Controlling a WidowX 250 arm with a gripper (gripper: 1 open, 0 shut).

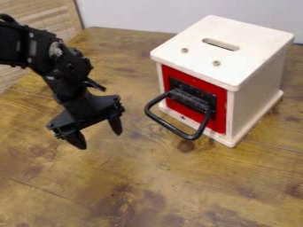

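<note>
A black robot arm reaches in from the upper left, its gripper [97, 135] open and low over the wooden table, nothing between its fingers. To its right stands a white wooden box [254, 102] with a red front [178, 81], a slot and two small fittings on top. A black U-shaped handle [172, 127] juts out from a dark block on the red front toward the gripper, which is apart from it.
The table [142, 195] is bare in the foreground and around the gripper. A pale wooden board [35, 11] stands at the back left, a white wall behind the box.
</note>
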